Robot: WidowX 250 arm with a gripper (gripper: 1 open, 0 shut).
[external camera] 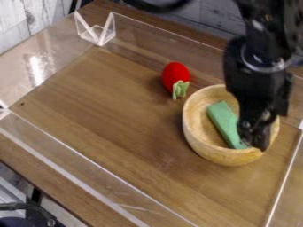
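My gripper [246,105] hangs open over the right side of a light wooden bowl [204,146], its dark body hiding part of the bowl's rim. A green block [222,124] lies inside the bowl, below and left of my fingers. A red object with green leaves, like a strawberry or radish [176,76], rests on the table just above and left of the bowl.
The wooden table [95,115] is clear across its left and front. A clear plastic holder [95,28] stands at the back left. Transparent edging runs along the table's sides, and a grey wall is behind.
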